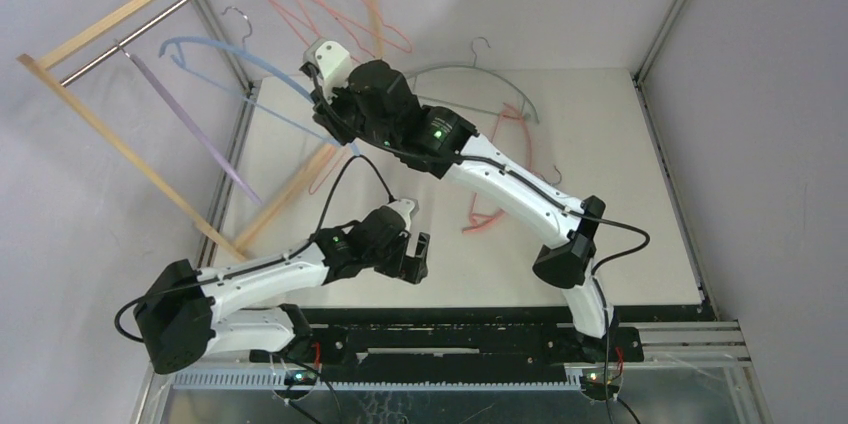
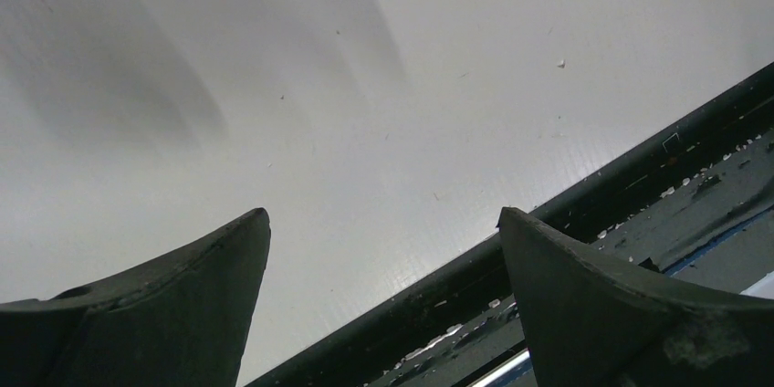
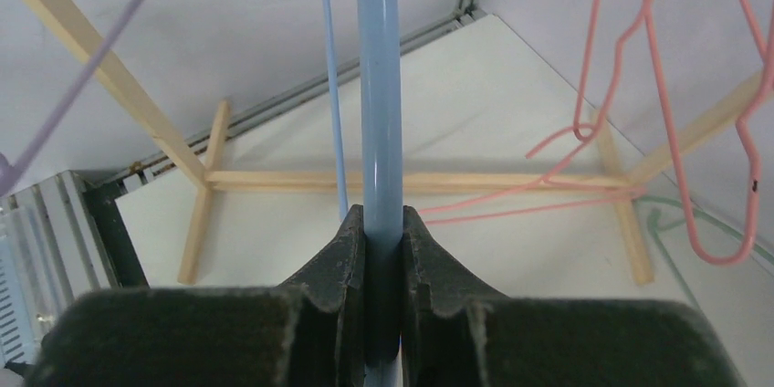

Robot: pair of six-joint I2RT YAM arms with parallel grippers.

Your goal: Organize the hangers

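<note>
My right gripper is shut on a blue hanger (image 3: 379,95), raised near the rack's steel rail (image 1: 180,1) in the top view; the hanger's hook is just right of the rail. A purple hanger (image 1: 185,124) hangs on the rail, and several pink hangers (image 1: 320,4) are at the back of the rack. A grey hanger (image 1: 510,84) and a pink hanger (image 1: 480,219) lie on the board, partly behind my right arm. My left gripper (image 1: 410,254) is open and empty, over the board's front.
The wooden rack (image 1: 115,144) stands at the left, its base (image 3: 438,182) on the white board (image 1: 630,244). Walls bound the left, back and right. The board's right part is clear, and a black front edge (image 2: 621,186) shows under my left gripper.
</note>
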